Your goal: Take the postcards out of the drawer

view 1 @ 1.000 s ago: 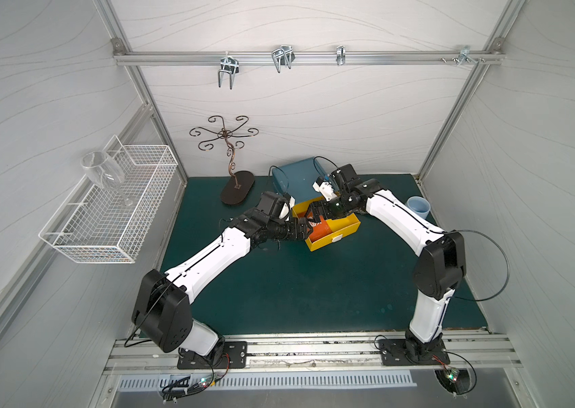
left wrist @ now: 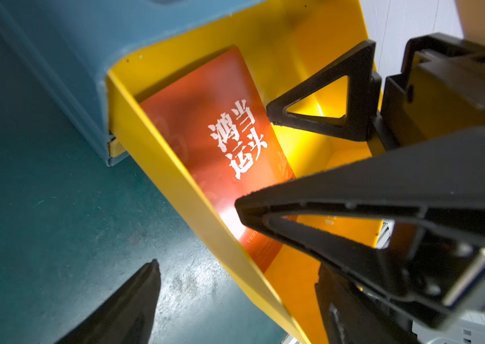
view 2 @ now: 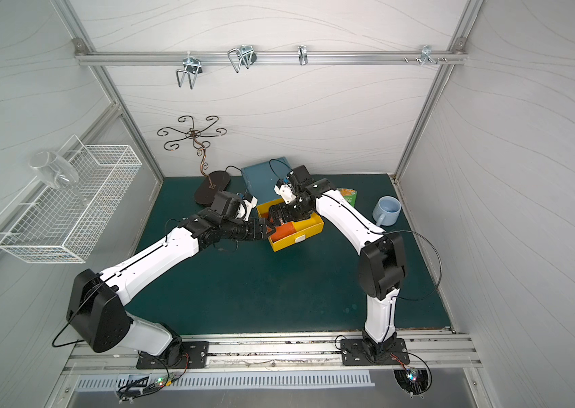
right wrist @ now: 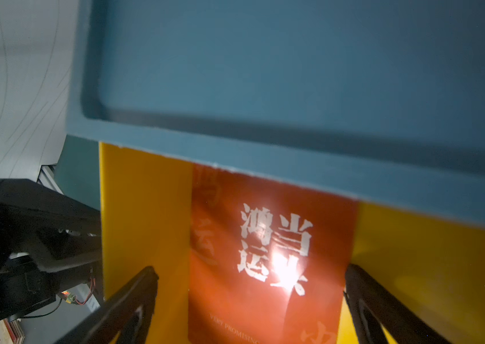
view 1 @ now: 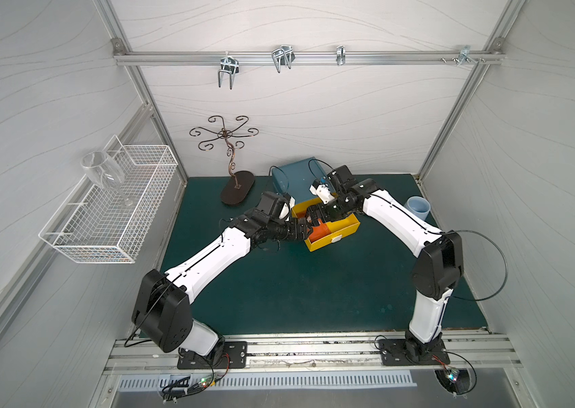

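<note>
A yellow drawer projects from a blue box. Inside lie red postcards with white Chinese lettering. My left gripper is open at the drawer's left end, fingers either side of its near wall in the left wrist view, holding nothing. My right gripper is open over the drawer, its black fingers above the postcards in the left wrist view. In the right wrist view its pads flank the red postcards. The top views largely hide the postcards behind the grippers.
A metal scroll stand stands back left, a blue mug at right with a green item nearby. A wire basket with a glass hangs on the left wall. The front table is clear.
My right gripper and arm have shifted slightly to the left over the drawer. The left arm shows no visible movement.
</note>
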